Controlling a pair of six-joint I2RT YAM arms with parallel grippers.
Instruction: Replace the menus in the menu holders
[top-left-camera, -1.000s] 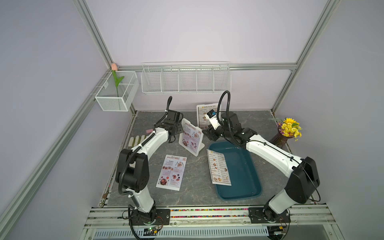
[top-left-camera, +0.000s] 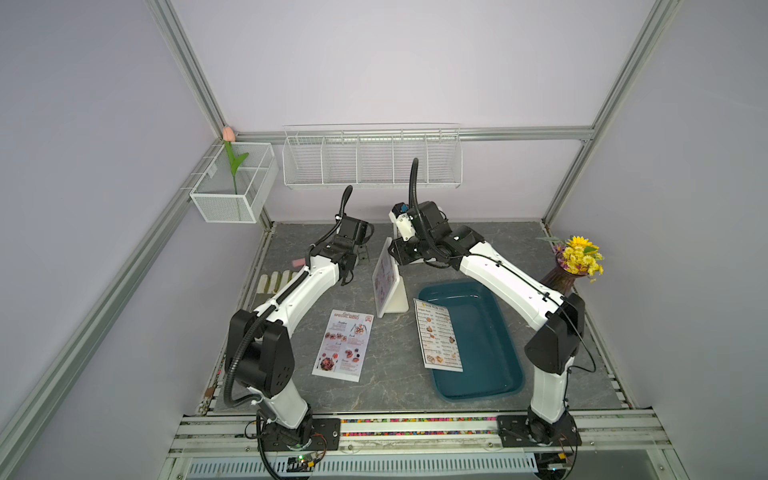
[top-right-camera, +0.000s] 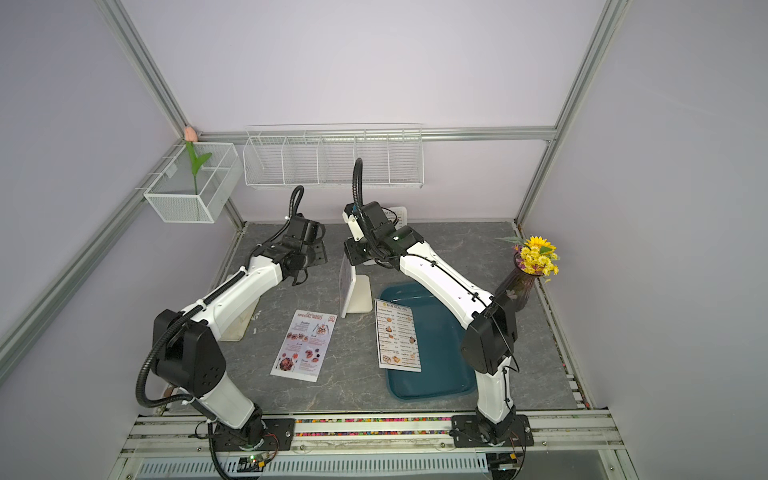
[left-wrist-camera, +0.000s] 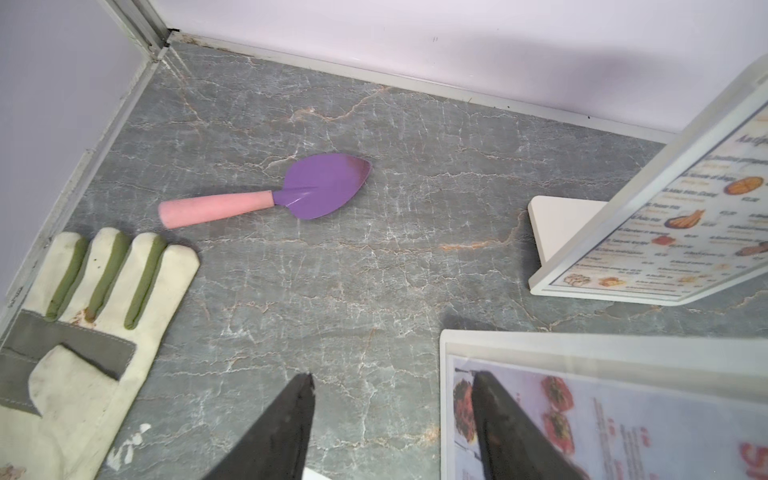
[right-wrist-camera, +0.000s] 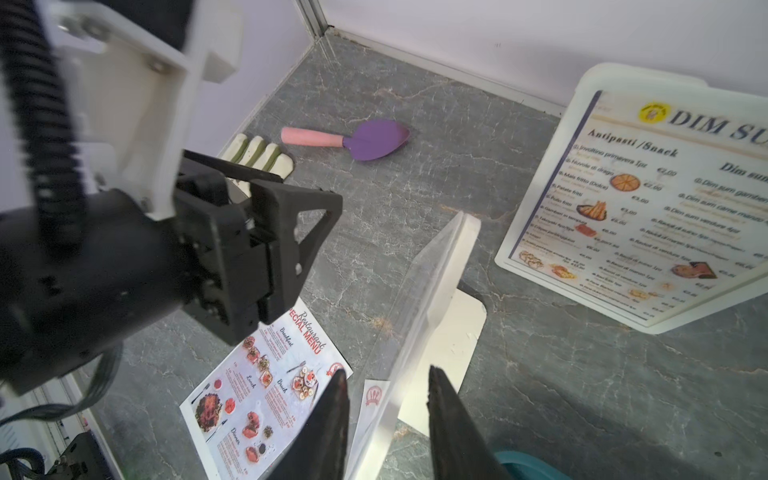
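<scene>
A white menu holder (top-left-camera: 385, 280) with a pinkish menu stands mid-table, turned nearly edge-on. In the right wrist view, the holder's top edge (right-wrist-camera: 456, 264) runs between the fingers of my part-open right gripper; contact is unclear. My left gripper is open, left of this holder, with nothing between its fingers. Behind it the second holder (right-wrist-camera: 632, 200) stands upright with a Dim Sum menu. A loose red-titled menu (top-left-camera: 344, 345) lies flat at front left. Another loose menu (top-left-camera: 438, 336) rests across the left rim of the blue tray (top-left-camera: 518, 360).
A purple trowel (left-wrist-camera: 324, 185) and a glove (left-wrist-camera: 152, 336) lie at the left. The flower vase (top-left-camera: 561, 278) stands at the right. Wire baskets (top-left-camera: 372, 160) hang on the back wall. Table between the two loose menus is clear.
The middle holder has turned from facing front-left to nearly edge-on. My right gripper moved left to its top, now covering the back holder.
</scene>
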